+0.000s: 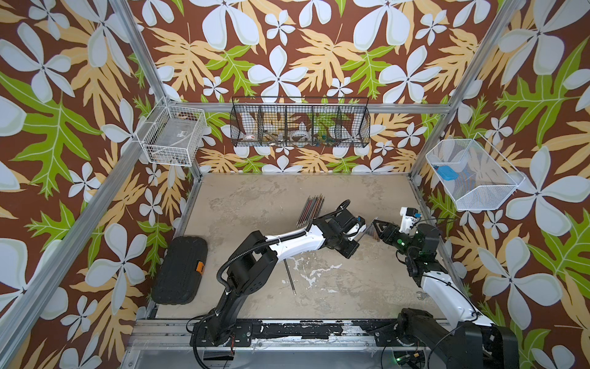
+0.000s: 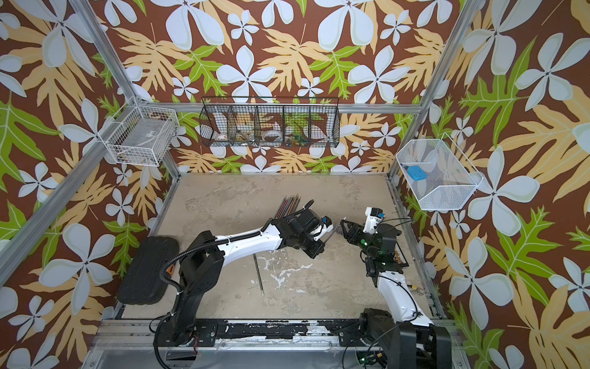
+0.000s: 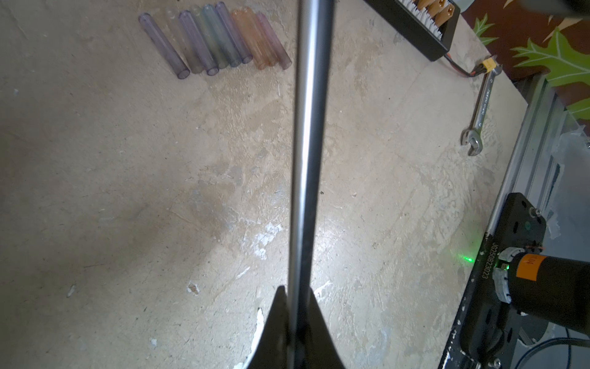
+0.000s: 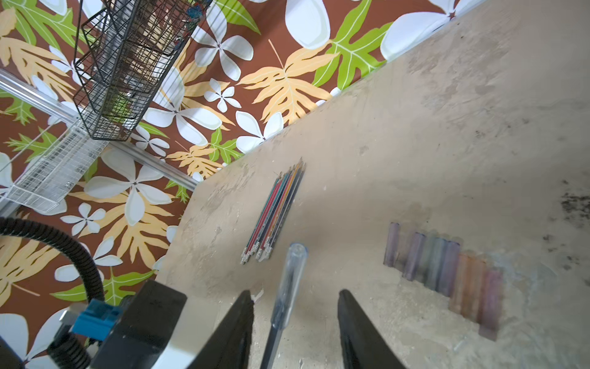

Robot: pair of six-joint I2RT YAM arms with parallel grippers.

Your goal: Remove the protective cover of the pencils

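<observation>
My left gripper is shut on a grey pencil [image 3: 307, 153]. In the right wrist view, that pencil's clear tip cover [image 4: 289, 283] stands just in front of my open right gripper, between the lines of its fingers. On the table, a bundle of uncovered pencils [image 1: 310, 209] lies behind my left arm, and a row of loose tinted covers [image 3: 209, 40] lies to the right of it. Another long pencil [image 1: 290, 276] lies alone nearer the front of the table.
A black case [image 1: 178, 270] lies at the left. A black tray [image 3: 411, 21] with cable and a wrench [image 3: 479, 110] are at the right edge. Wire baskets [image 1: 298, 126] hang above the back. The table's back left is clear.
</observation>
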